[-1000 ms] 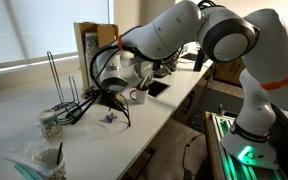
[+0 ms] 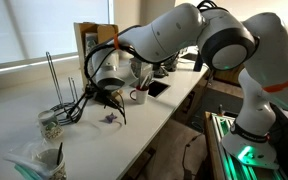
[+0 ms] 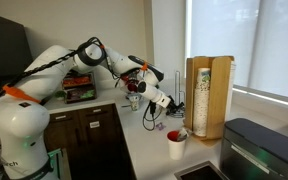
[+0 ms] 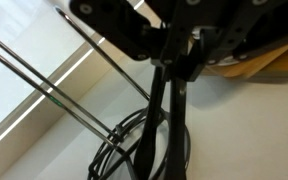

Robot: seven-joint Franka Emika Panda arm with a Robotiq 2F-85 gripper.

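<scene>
My gripper is nearly closed, its two long dark fingers close together and pointing down. Loops of black cable run around the fingertips, and the fingers appear shut on a strand of it, though black on black hides the exact grip. In exterior view 1 the gripper is low over the white counter, beside the wire rack, with dark loops around it. A small purple item lies on the counter just in front.
A patterned paper cup, a cup with a black utensil and a plastic bag occupy the near left. A white container stands to the right. The counter's front middle is clear. A toaster appears in exterior view 2.
My gripper has shifted slightly left, toward the wire rack. The small purple item and the other objects look unmoved.
</scene>
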